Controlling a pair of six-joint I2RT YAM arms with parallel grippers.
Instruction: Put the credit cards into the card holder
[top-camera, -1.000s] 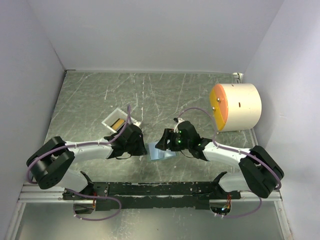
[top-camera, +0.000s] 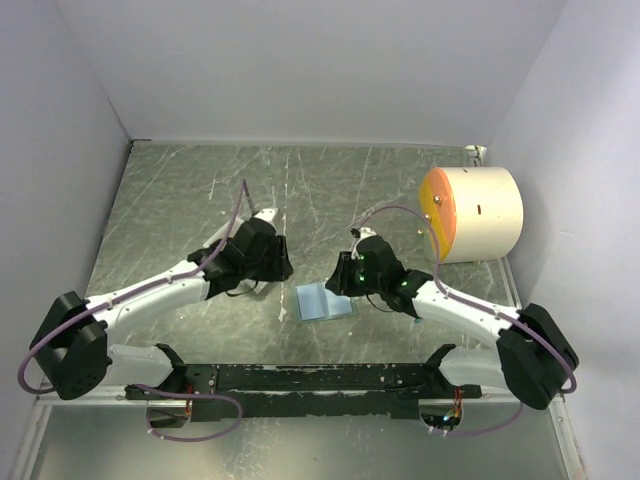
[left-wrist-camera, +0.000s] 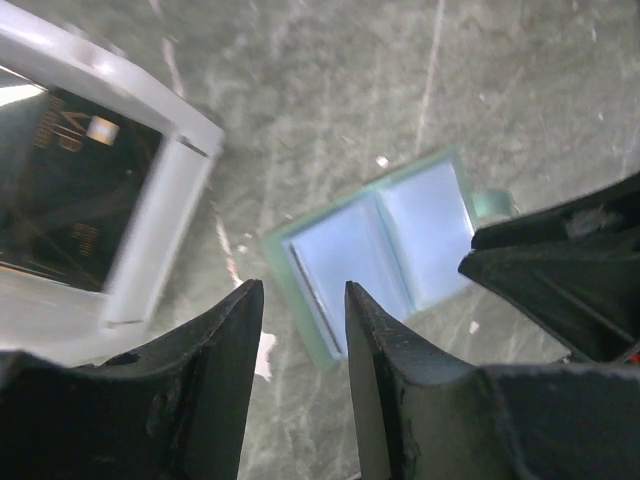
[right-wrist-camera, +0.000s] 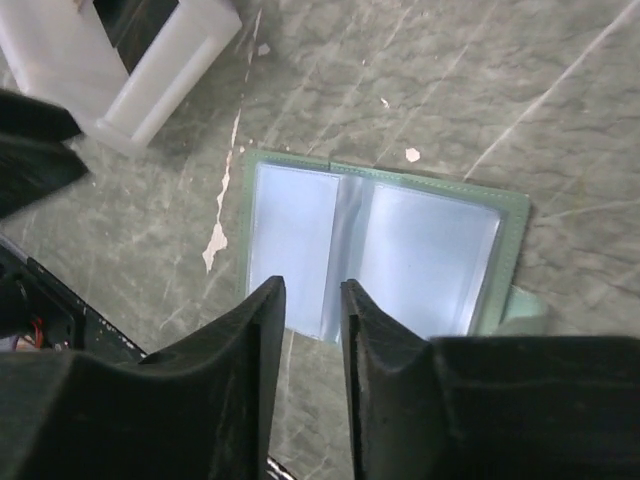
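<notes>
A card holder (top-camera: 311, 302) lies open on the marble surface, green-edged with two pale blue pocket panels, as the right wrist view (right-wrist-camera: 290, 235) shows closely. My left gripper hangs above its left side, fingers part open with nothing seen between them. My right gripper is over the holder, fingers part open and empty. A white box (left-wrist-camera: 170, 220) with a dark interior lies left of the holder, partly under my left arm in the top view; whether cards are in it I cannot tell.
A cream cylinder with an orange end (top-camera: 480, 215) stands at the right by the wall. The back of the marble surface is clear. A dark bar runs along the front edge.
My left gripper has risen and moved slightly up the top view, hiding more of the white box. My right gripper has drawn back from over the holder's middle toward its right and up.
</notes>
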